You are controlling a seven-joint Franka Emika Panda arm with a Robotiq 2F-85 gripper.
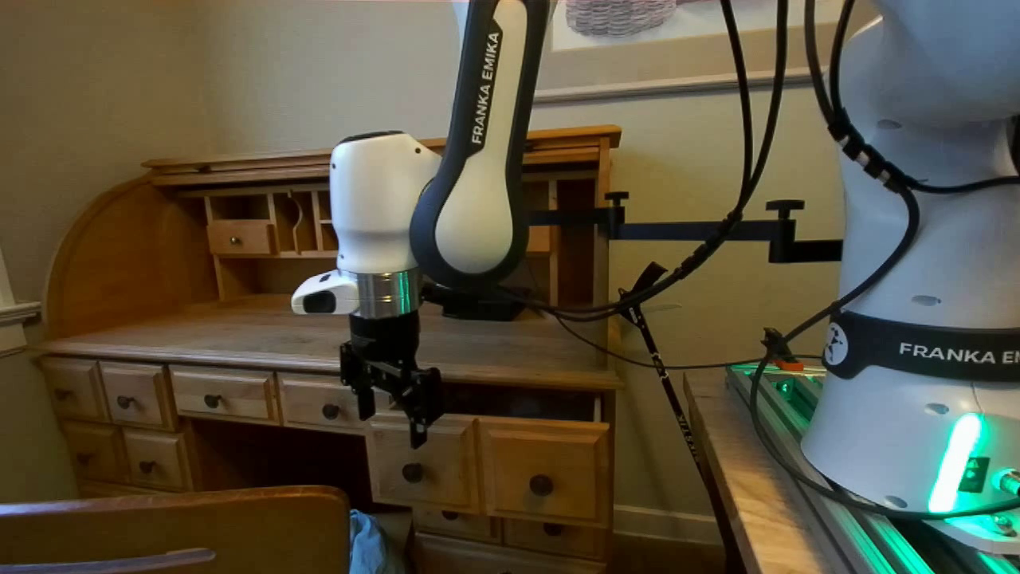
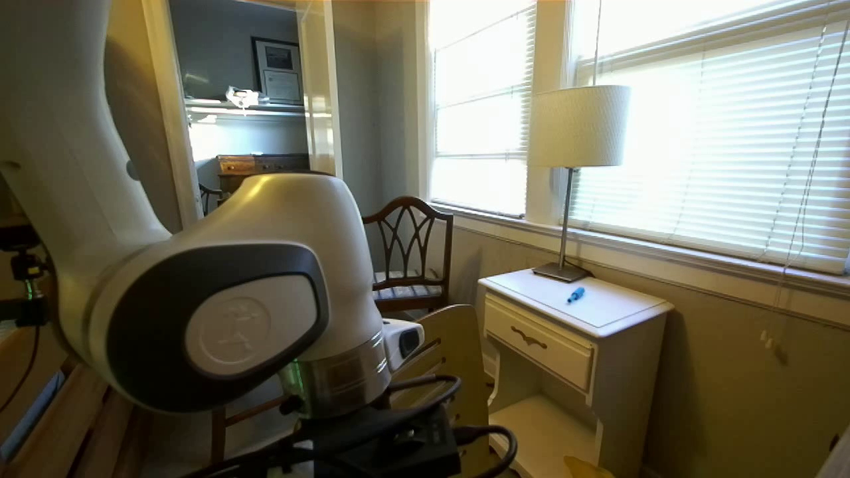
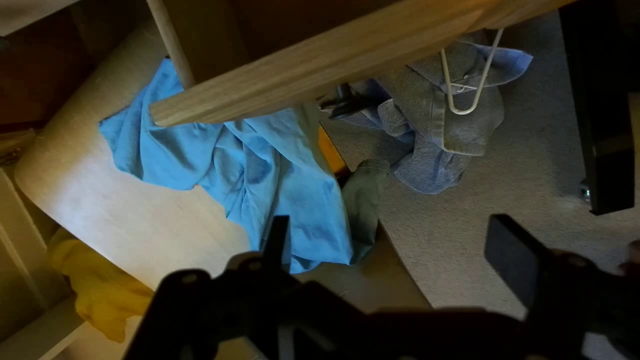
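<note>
My gripper is open, its two dark fingers [image 3: 277,240] set wide apart with nothing between them. In exterior view 1 the gripper [image 1: 393,421] points down in front of the desk, by the pulled-out drawer [image 1: 543,456]. From the wrist, that drawer's wooden front edge [image 3: 336,66] crosses the top of the view. Below it, a crumpled light-blue cloth [image 3: 240,156] lies over a pale wooden chair seat [image 3: 174,234]. Exterior view 2 shows the arm, but the fingers are hidden there.
Grey clothing [image 3: 429,159] and a white hanger [image 3: 465,111] are on the carpet [image 3: 528,192]. A yellow cloth [image 3: 99,282] lies at the lower left. The chair back [image 1: 172,526] rises in front of the desk. A white side table [image 2: 518,288] carries a lamp [image 2: 579,127] and a blue object [image 2: 575,295].
</note>
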